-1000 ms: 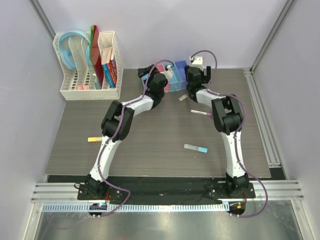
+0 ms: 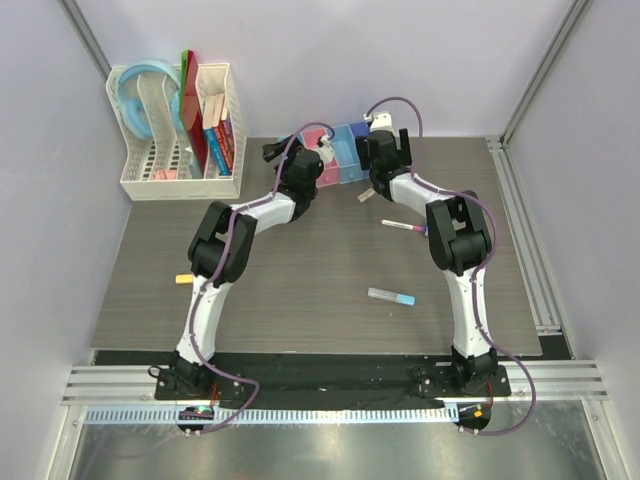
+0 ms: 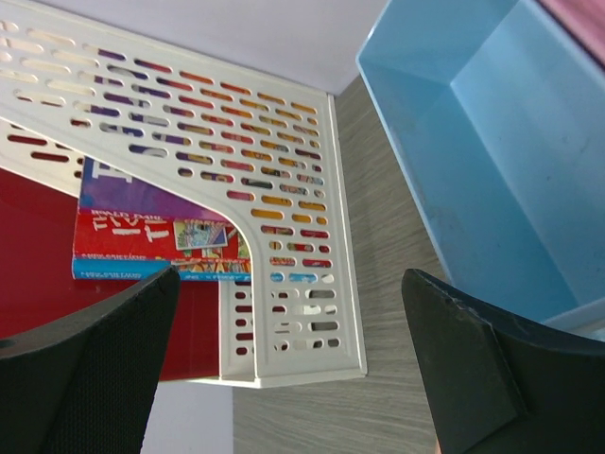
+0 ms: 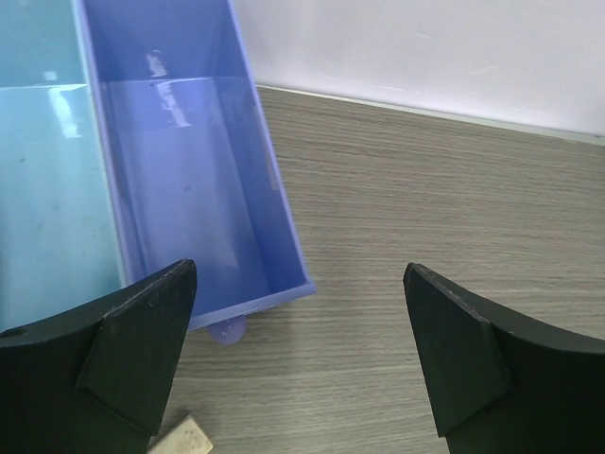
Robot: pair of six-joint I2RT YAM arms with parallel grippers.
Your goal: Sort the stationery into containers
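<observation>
My left gripper is open and empty, over the left end of the row of bins, with a light blue bin (image 3: 492, 199) at right in its wrist view. My right gripper is open and empty above the dark blue bin (image 4: 189, 189), which looks empty. A pink bin (image 2: 328, 172) sits in the row. A small beige object (image 4: 184, 437) lies in front of the bins. A pink-capped marker (image 2: 400, 225), a clear and blue item (image 2: 390, 297) and a yellow item (image 2: 184, 279) lie on the table.
A white rack (image 2: 150, 185) of books and blue objects stands at the back left, close to the left gripper. The front middle of the table (image 2: 300, 310) is mostly clear, as is the surface right of the bins.
My left gripper has moved left, toward the rack. My right gripper has shifted slightly left.
</observation>
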